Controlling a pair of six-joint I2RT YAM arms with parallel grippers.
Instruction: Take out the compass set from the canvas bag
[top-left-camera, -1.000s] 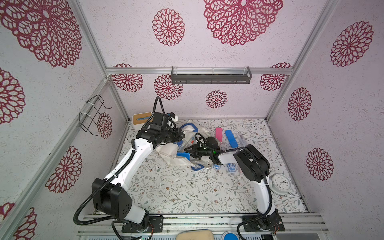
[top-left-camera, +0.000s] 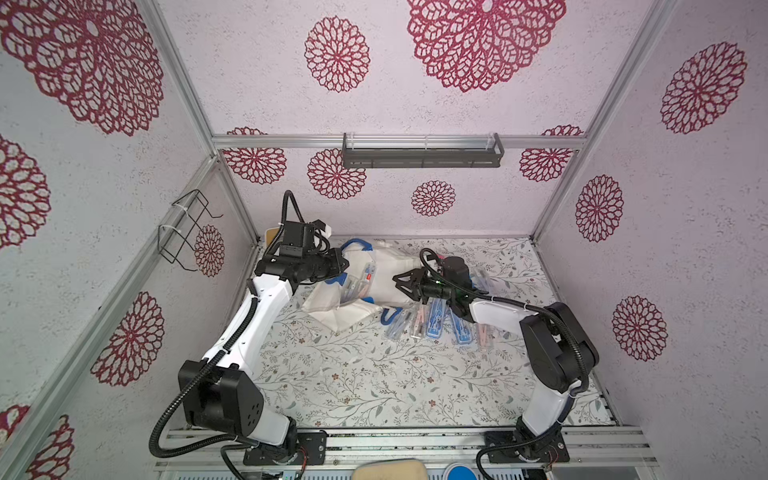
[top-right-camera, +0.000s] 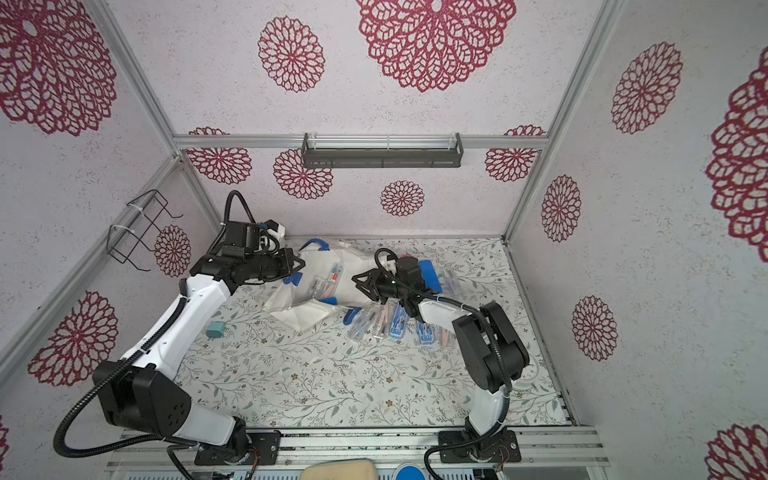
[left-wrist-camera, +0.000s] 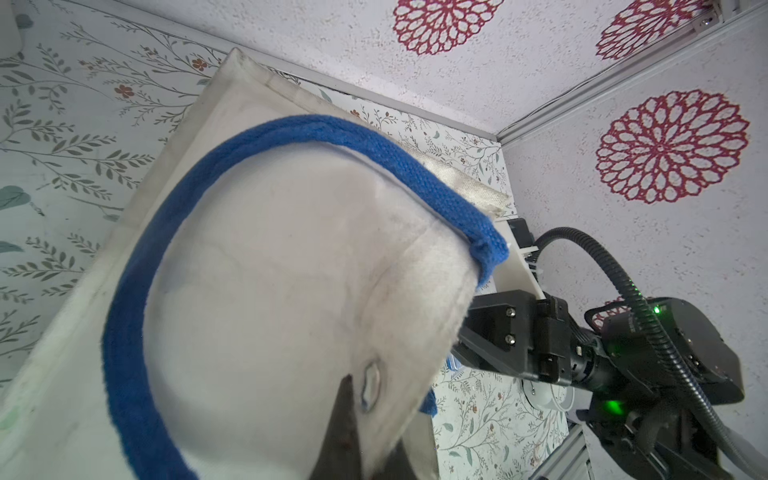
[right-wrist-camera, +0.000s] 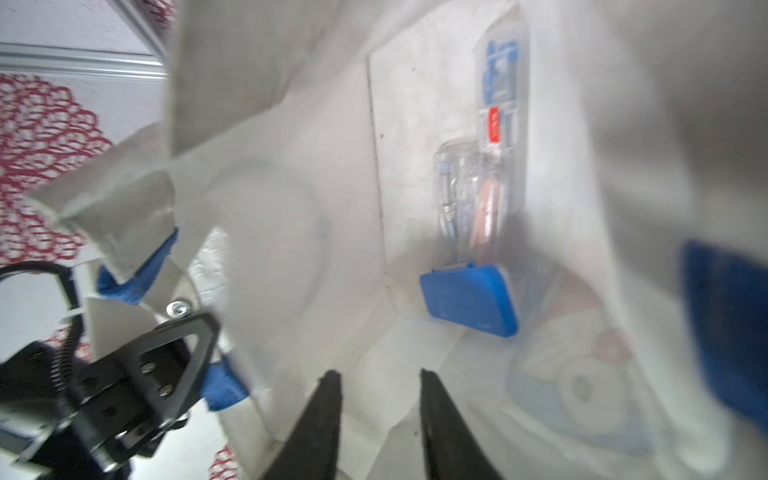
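Observation:
The white canvas bag (top-right-camera: 296, 312) with blue handles lies tilted open between my grippers. My left gripper (top-left-camera: 340, 264) is at its left side, shut, its tips largely covered by canvas (left-wrist-camera: 296, 264) in the left wrist view. My right gripper stands part open at the bag's opening. Deep inside, the right wrist view shows a blue flat case (right-wrist-camera: 468, 300) with clear packs of small items (right-wrist-camera: 472, 200) behind it. I cannot tell whether the blue case is the compass set. Nothing shows between the right fingertips.
Several clear packs and blue cases (top-left-camera: 436, 320) lie loose to the right of the bag, partly behind the right arm. The front of the floral table is clear. A grey shelf (top-left-camera: 421, 160) hangs on the back wall.
My left gripper has moved left and the bag's opening has spread with it. My right gripper has risen and moved right, and its arm has shifted right.

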